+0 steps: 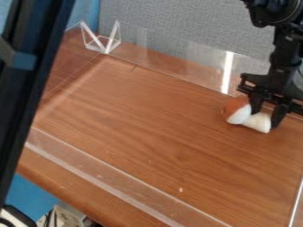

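At the right of the camera view, by the back wall, my black gripper (263, 105) reaches down, shut on a white object with an orange end (257, 121). The object lies on the wooden table (148, 146), its middle partly hidden by the fingers.
A clear, angular plastic stand (101, 40) is at the back left corner. Clear low panels run along the table's edges. The middle and left of the table are bare. A dark vertical frame (24, 80) fills the left edge of the view.
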